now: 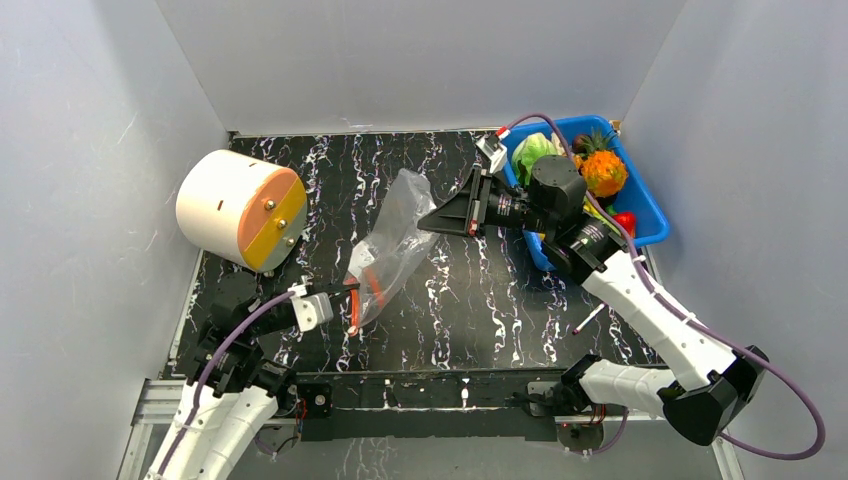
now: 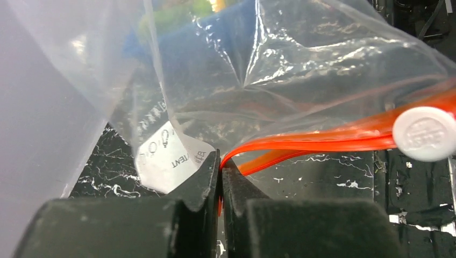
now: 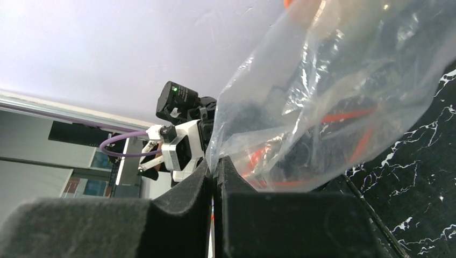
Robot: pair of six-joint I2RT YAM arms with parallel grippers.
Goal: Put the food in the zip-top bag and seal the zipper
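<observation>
A clear zip top bag (image 1: 392, 240) with an orange zipper hangs between my two arms above the dark table. In the left wrist view, my left gripper is shut on the orange zipper edge (image 2: 301, 144), and a white round slider (image 2: 424, 133) sits farther right along it. My right gripper pinches the side of the bag's clear film (image 3: 301, 102). Toy food, including a green lettuce (image 1: 535, 152) and an orange pineapple (image 1: 602, 172), lies in a blue bin (image 1: 653, 218) at the back right. No food shows inside the bag.
A large white cylinder (image 1: 225, 205) with an orange and yellow face stands at the left. On the table at right lies a thin pen-like stick (image 1: 588, 320). My right arm partly covers the bin; the table's middle front is clear.
</observation>
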